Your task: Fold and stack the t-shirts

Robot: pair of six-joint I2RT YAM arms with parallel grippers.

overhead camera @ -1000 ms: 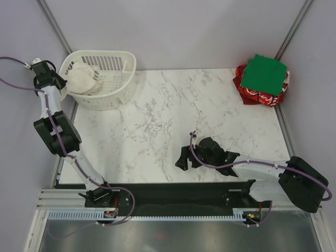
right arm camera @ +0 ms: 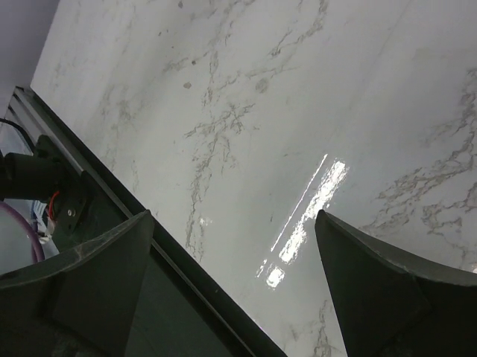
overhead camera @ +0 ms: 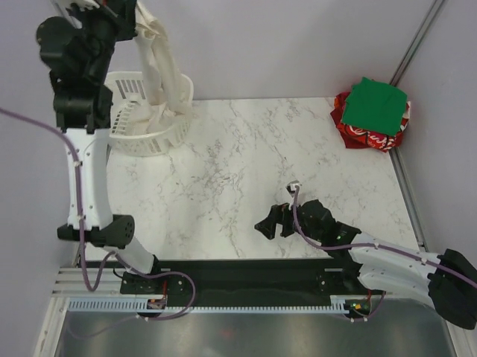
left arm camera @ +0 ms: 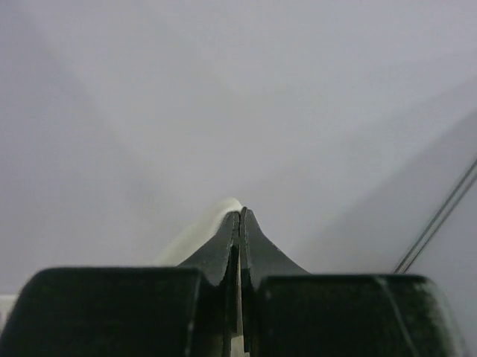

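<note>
A white shirt hangs from my left gripper, which is raised high at the top left; in the left wrist view the fingers are shut on a pale edge of it. The shirt's lower folds reach down into a white plastic basket. My right gripper is open over the bare table near the front, nothing between its fingers. At the back right lie folded shirts, a green one on top of red patterned ones.
The marble table is bare through the middle. Its dark front edge shows in the right wrist view.
My left gripper has risen from the basket's left side and moved rightward, lifting the white shirt up out of the basket. The right arm has shifted slightly to the right.
</note>
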